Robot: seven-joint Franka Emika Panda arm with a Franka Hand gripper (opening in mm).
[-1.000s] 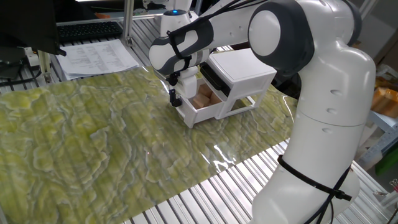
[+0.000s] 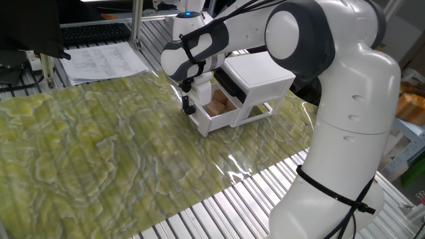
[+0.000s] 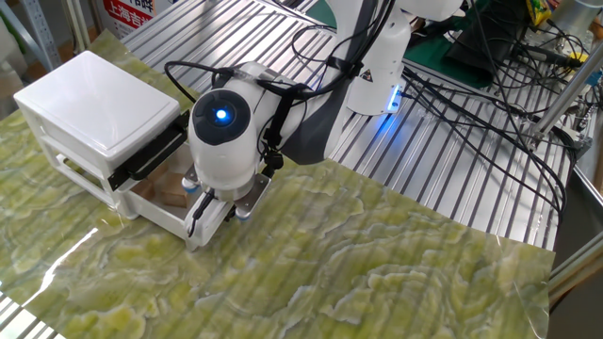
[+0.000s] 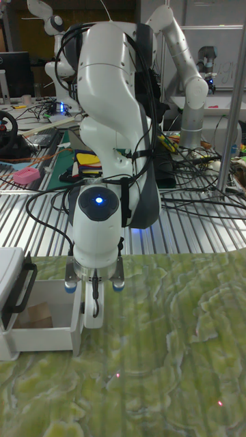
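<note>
A small white drawer unit (image 2: 262, 70) stands on the green marbled sheet, its drawer (image 2: 219, 121) pulled out. Brown blocks (image 2: 218, 105) lie inside the drawer. My gripper (image 4: 94, 287) points down at the drawer's outer front end, close against it. In exterior view 2 the wrist covers part of that front end. Blue-tipped parts show on both sides of the hand, but the fingertips are not clear; whether the fingers are open or shut does not show. Nothing can be seen hanging from the hand.
Most of the green sheet (image 2: 86, 159) is bare. Printed papers (image 2: 103, 63) and a keyboard (image 2: 95, 32) lie beyond its far edge. Loose cables (image 3: 499, 151) spread over the slatted metal table near the arm's base.
</note>
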